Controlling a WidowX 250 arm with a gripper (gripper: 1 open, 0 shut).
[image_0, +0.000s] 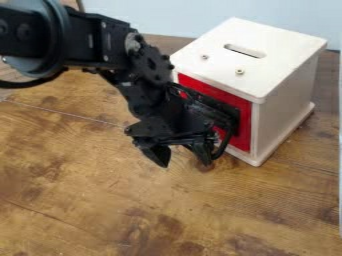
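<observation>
A black robot arm reaches in from the upper left, its gripper (181, 152) low over the wooden floor in front of a white wooden box (250, 55). The two fingers point down and stand apart, with no object visible between them. The box has a red front panel (241, 132), partly hidden behind the gripper's body and the box's own black handle. Its top has a slot and two small metal fittings.
The brown wooden surface (107, 200) is clear to the left and in front. A pale wall (160, 15) runs behind the box, and a white edge shows at the far right.
</observation>
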